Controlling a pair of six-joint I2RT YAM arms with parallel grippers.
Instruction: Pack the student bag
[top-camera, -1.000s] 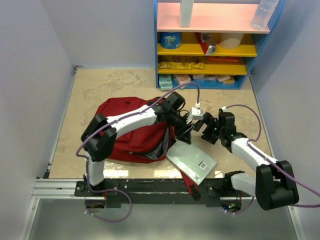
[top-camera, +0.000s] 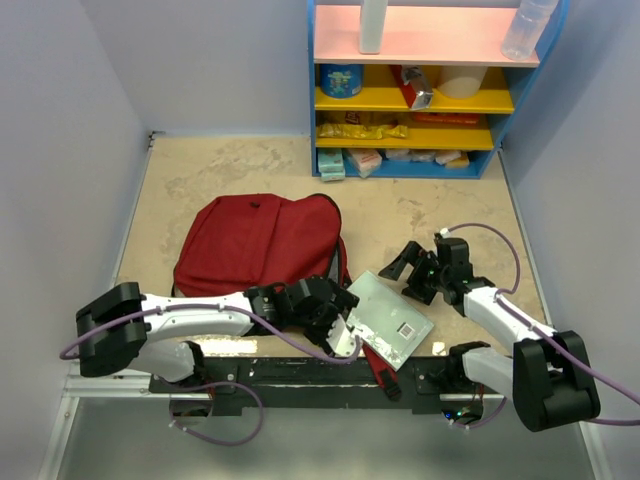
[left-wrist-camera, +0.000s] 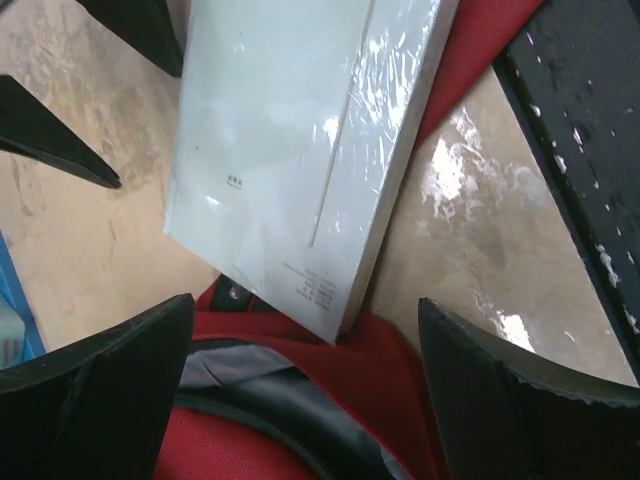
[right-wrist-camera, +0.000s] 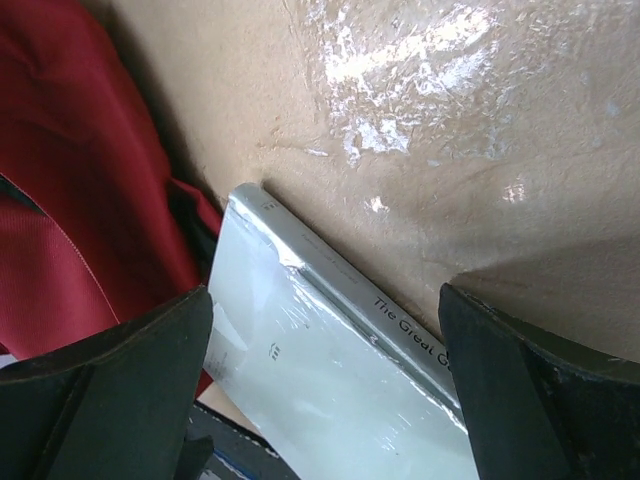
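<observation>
The red bag (top-camera: 255, 235) lies on the left half of the table, its dark-lined opening (left-wrist-camera: 290, 405) facing the book. Flat beside that opening is a pale greenish book (top-camera: 395, 325) with a barcode, a corner resting against the bag's edge. My left gripper (top-camera: 345, 335) hangs over the book's left end and the bag's edge; in the left wrist view its fingers stand wide apart, empty. Over the book's far side is my right gripper (top-camera: 395, 275), open as well, with the book's spine (right-wrist-camera: 340, 280) showing between and below its fingers.
A red strap (top-camera: 378, 370) runs out from under the book to the table's front edge. At the back stands a blue shelf (top-camera: 315, 120) with several packed items. Bare tabletop (top-camera: 400, 210) lies between shelf and book.
My left arm has swung from above the book's far end toward the table's front, lowering near the bag's opening. The right gripper has shifted only slightly. Bag and book look almost unmoved.
</observation>
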